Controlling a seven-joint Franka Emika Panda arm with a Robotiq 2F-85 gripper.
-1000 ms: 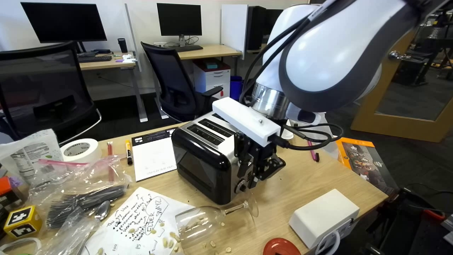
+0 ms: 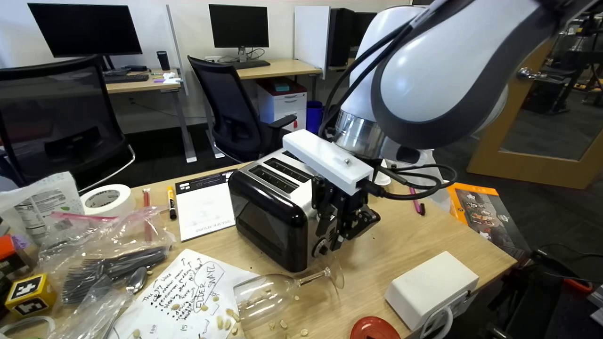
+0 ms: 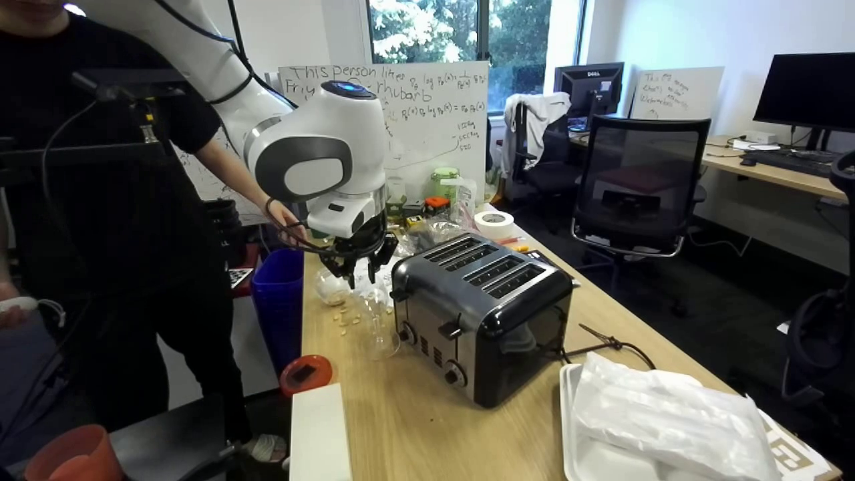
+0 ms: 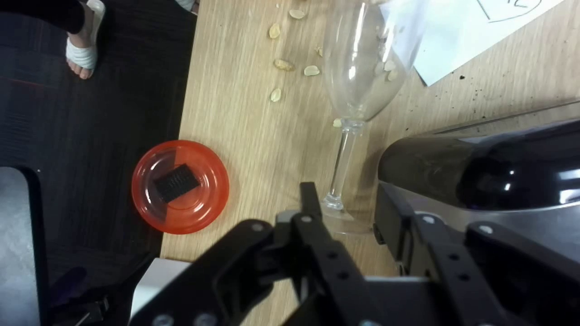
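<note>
A clear wine glass (image 4: 375,65) lies on its side on the wooden table, several pale seeds in and around its bowl. Its stem (image 4: 342,163) points back toward my gripper, and in the wrist view the foot shows in the gap between the fingertips. The fingers stand open, touching nothing that I can make out. In exterior view 1 my gripper (image 2: 336,246) hangs over the table, close by the toaster's control side, above the foot of the glass (image 2: 265,294). The black and silver toaster (image 2: 271,220) stands upright right beside the fingers.
A red lid (image 4: 215,190) lies at the table edge near a white box (image 2: 432,288). Paper (image 2: 181,288), a plastic bag with black forks (image 2: 113,265) and tape (image 2: 107,200) crowd the far end. A person (image 3: 112,200) stands beside the table. Bare wood (image 2: 418,237) lies right of the toaster.
</note>
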